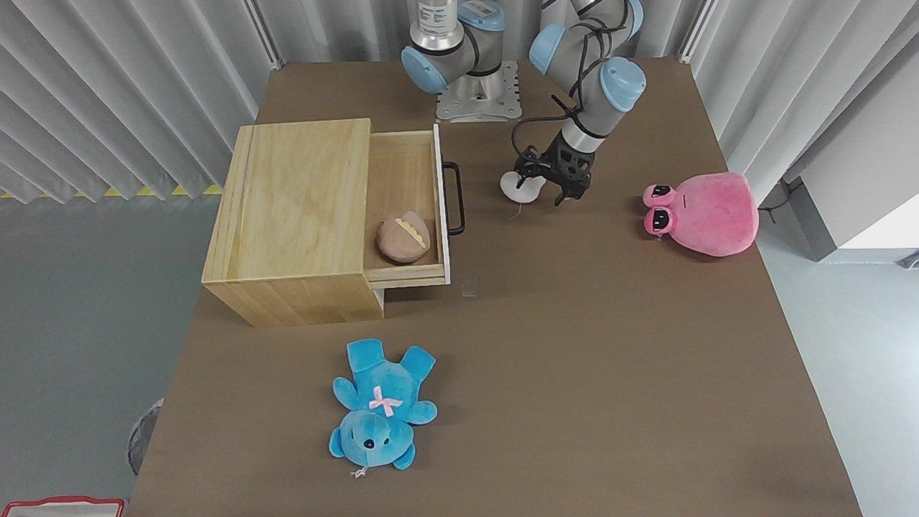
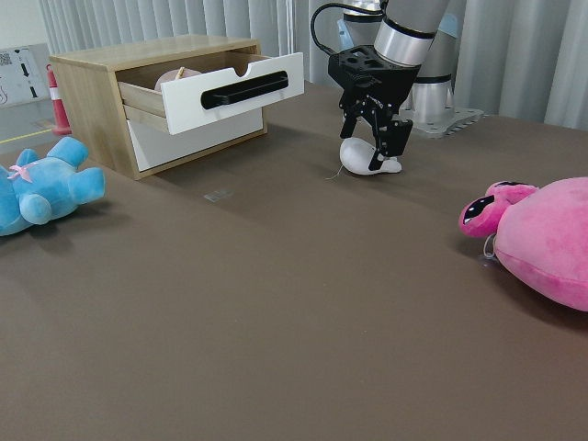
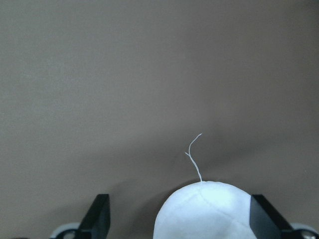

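Observation:
My black gripper [image 2: 372, 138] is low over the table at a small white plush toy [image 2: 363, 158] with a thin string, its fingers apart on either side of it. In the wrist view the toy [image 3: 202, 214] sits between the fingertips at the bottom edge, nearer the right finger, with space at the left one. The wooden cabinet [image 1: 288, 198] stands to the left with its drawer [image 1: 396, 172] open, holding a brownish round toy [image 1: 400, 241].
A pink plush toy [image 1: 715, 215] lies to the right and a blue plush bear [image 1: 379, 431] at the front left. The table's middle front [image 1: 594, 362] is clear.

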